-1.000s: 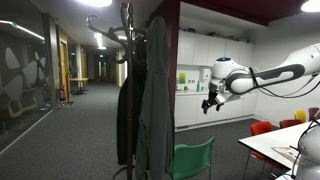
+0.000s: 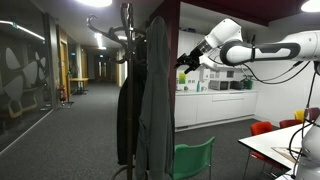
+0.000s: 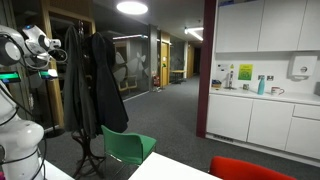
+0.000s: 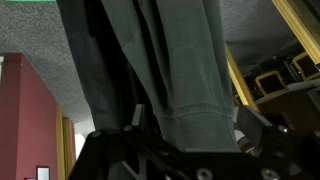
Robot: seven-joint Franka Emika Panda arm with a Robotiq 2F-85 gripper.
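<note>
A grey-green coat hangs on a dark coat stand in the foreground of exterior view 1, beside a darker garment. My open gripper is raised to the right of the coat in that picture. Between and beyond the fingers in the wrist view, the grey coat fills the middle, with a black garment to its left. Nothing is visibly pinched. How far the coat lies from the fingertips cannot be told. Exterior view 2 shows the coats close to the arm on the left.
A green chair stands by the coat stand's base. A white table and a red chair occupy the front. White cabinets line the back wall. The corridor floor is clear.
The arm has risen and swung left in exterior view 1, carrying the gripper up from counter level toward the coat's side of the picture. Coats and chairs have stayed put.
</note>
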